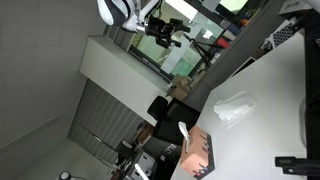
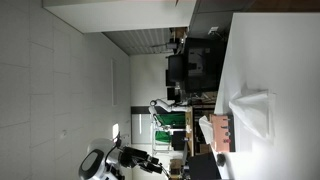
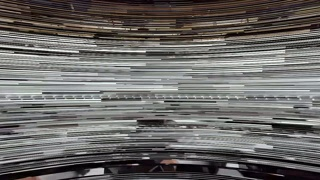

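An orange tissue box (image 1: 197,153) stands on the white table, with a white tissue (image 1: 184,131) sticking out of its opening. Apart from the box, a crumpled white tissue (image 1: 235,108) lies on the tabletop. In the second exterior view, the same loose tissue (image 2: 254,113) and box (image 2: 221,133) appear sideways. My dark gripper (image 1: 180,33) hangs at the top of the first exterior view, clear of the box and both tissues. Its fingers are too small and dark to show whether the gripper is open or shut. The wrist view is only horizontal streaks, hiding whatever lies before the gripper.
Much of the white table (image 1: 252,145) is bare around the loose tissue. A black object (image 1: 297,163) juts in at the lower right of the first exterior view. Black chairs (image 2: 197,65) stand beyond the table in the second exterior view.
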